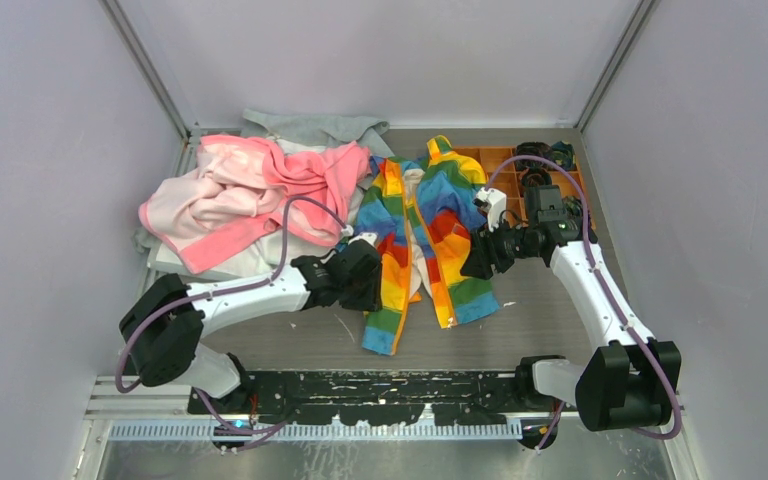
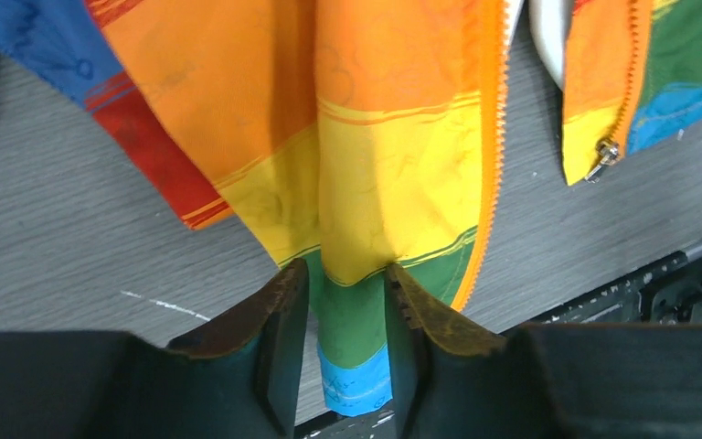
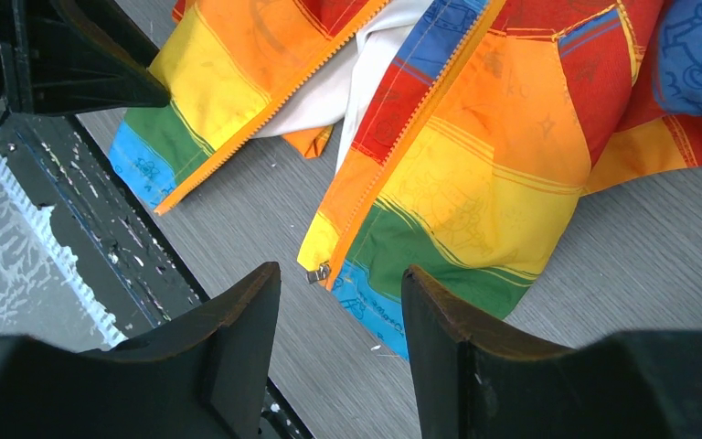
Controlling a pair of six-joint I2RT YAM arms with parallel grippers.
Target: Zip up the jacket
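Observation:
The rainbow jacket (image 1: 445, 200) lies open on the table, its left front (image 2: 393, 174) and right front (image 3: 475, 183) apart with white lining between. My left gripper is over the lower left front, fingers apart on either side of a fold of yellow and green cloth; whether it touches is unclear. The zipper slider (image 3: 318, 273) sits at the bottom of the right front's orange tape. My right gripper stands open above that corner, nothing between its fingers.
Piled pink and white garments (image 1: 250, 200) fill the back left. An orange compartment tray (image 1: 480, 155) with dark coils is at the back right. Bare table (image 1: 310, 340) shows along the front, before a dark edge.

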